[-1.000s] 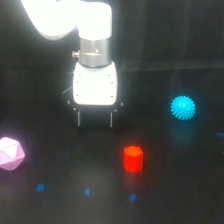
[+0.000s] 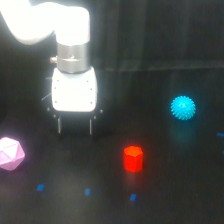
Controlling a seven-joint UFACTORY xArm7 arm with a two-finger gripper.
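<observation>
The white arm comes in from the top left of the camera view, and its gripper points down with two thin, dark fingers spread apart. Nothing shows between them. A small red block, seemingly hexagonal, stands to the right of the gripper and lower in the view. At the left edge lies a pink faceted ball, left of the gripper and clear of it. A bright blue knobbly ball rests well off to the right. How high the fingertips are above the surface is hard to tell.
The dark tabletop carries several small blue marks, such as one mark near the front. Wide bare stretches separate the three objects. Behind, a dark backdrop closes off the scene.
My gripper has moved left and a little lower in the view, its fingers still apart. The red block, pink ball and blue ball have stayed in place.
</observation>
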